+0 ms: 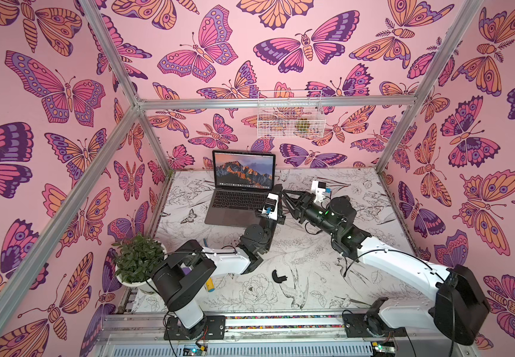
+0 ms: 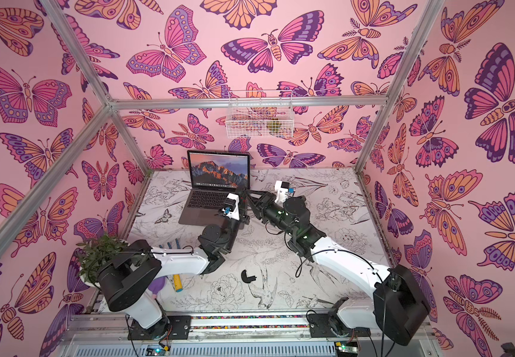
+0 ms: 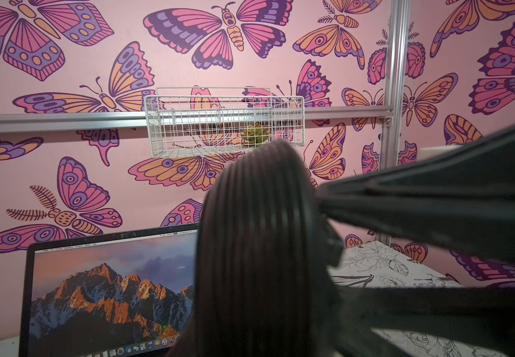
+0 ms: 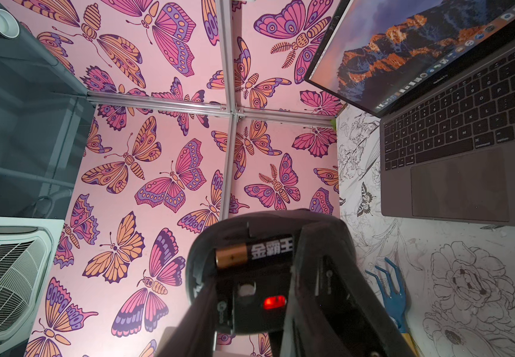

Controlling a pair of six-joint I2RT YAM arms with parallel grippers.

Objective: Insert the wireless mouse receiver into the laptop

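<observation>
A black mouse [image 4: 263, 279] faces the right wrist view with its underside open, showing a battery [image 4: 254, 253] and a lit red spot. A small silvery part [image 4: 246, 289] shows beside that light; whether it is the receiver, I cannot tell. My left gripper [image 1: 277, 199] is shut on the mouse, above the right edge of the grey laptop [image 1: 239, 207]. In the left wrist view a black ribbed shape [image 3: 257, 255] hides much of the hold. From the right, my right gripper [image 1: 288, 201] reaches up to the mouse, part open, its fingers [image 3: 436, 196] apart.
The laptop stands open, screen lit. A black curved piece [image 1: 279, 276] lies on the front table. A potted plant [image 1: 138, 258] and a blue-tined, yellow-handled fork [image 2: 177, 282] are near the left arm. The table's right side is clear; a wire basket [image 1: 290, 122] hangs at the back.
</observation>
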